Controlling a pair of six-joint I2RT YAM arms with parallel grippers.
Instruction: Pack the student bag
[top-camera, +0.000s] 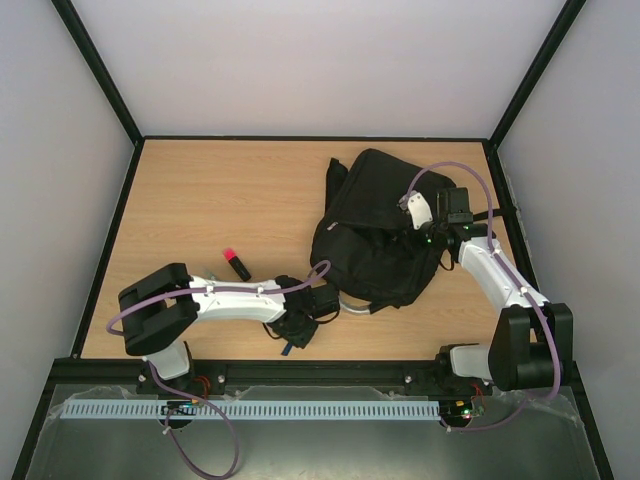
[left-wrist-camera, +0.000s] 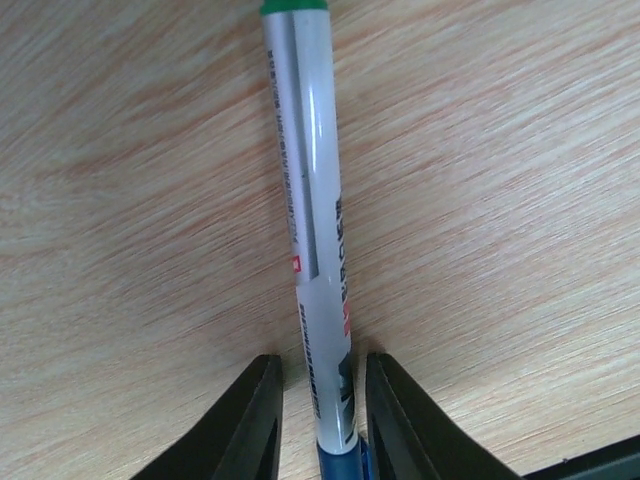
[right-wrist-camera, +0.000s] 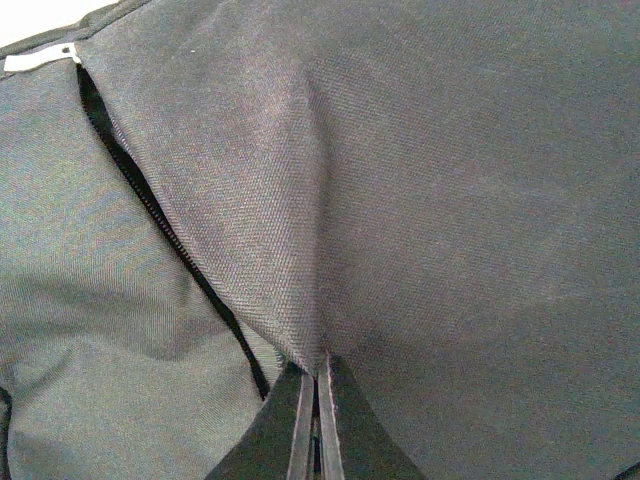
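A white-bodied marker (left-wrist-camera: 318, 200) with a green end and a blue end lies flat on the table in the left wrist view. My left gripper is low over it, its fingers parted on either side of the barrel with gaps showing. From above, only the blue end (top-camera: 287, 349) shows beyond that gripper. The black bag (top-camera: 365, 262) lies at the right of the table, its front panel slack. My right gripper is shut at the bag, and a fold of dark cloth (right-wrist-camera: 285, 270) runs down into its fingertips. The bag's inside is mostly hidden.
A black marker with a pinkish-red cap (top-camera: 237, 264) lies left of the bag. Something small and greyish (top-camera: 208, 276) is partly hidden behind the left arm. A pale curved strip (top-camera: 354, 307) sits by the bag's lower edge. Bare tabletop (top-camera: 220, 190) spreads across the upper left.
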